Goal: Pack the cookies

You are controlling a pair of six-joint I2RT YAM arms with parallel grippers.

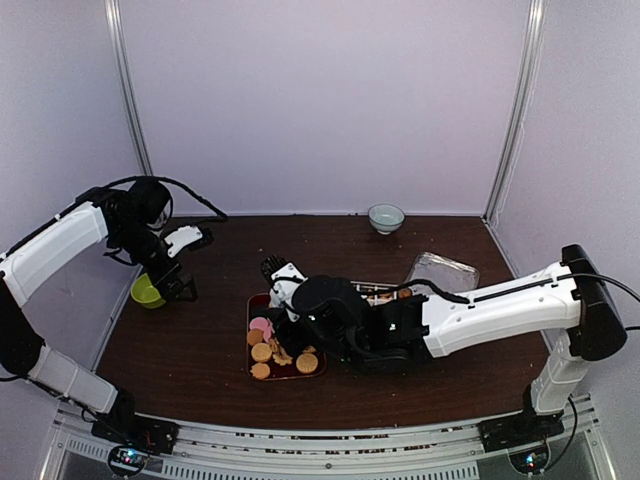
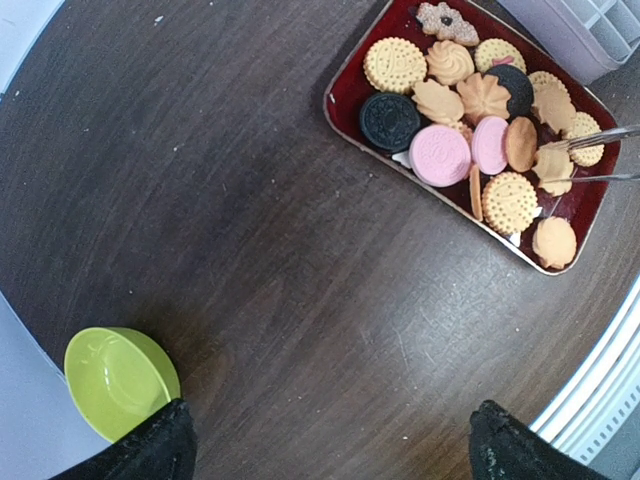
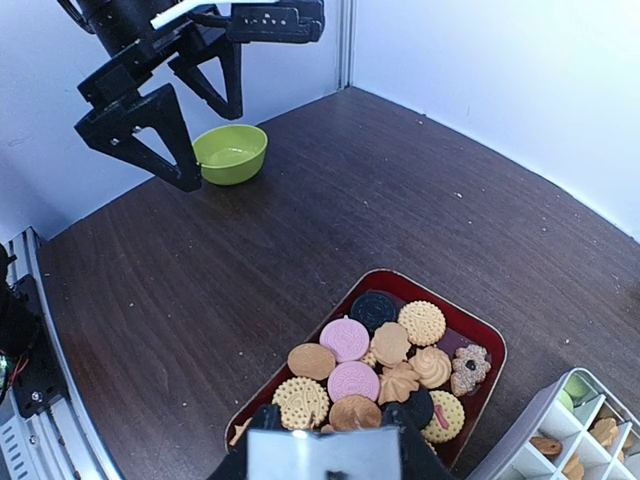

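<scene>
A red tray (image 2: 350,100) full of assorted cookies, pink, black, golden and brown, lies at the front middle, mostly under my right arm in the top view. My right gripper is low over the tray; its fingers look closed, but what lies between them is hidden. In the left wrist view thin metal tips reach into the tray among the cookies. A compartment box (image 3: 540,430) with some cookies stands beside the tray. My left gripper hangs open at the left near the green bowl (image 2: 115,375), nothing between its fingers.
A pale bowl (image 1: 386,216) stands at the back right, with a clear plastic lid or container (image 1: 442,272) in front of it. The wooden table (image 1: 220,370) is bare between the green bowl and the tray.
</scene>
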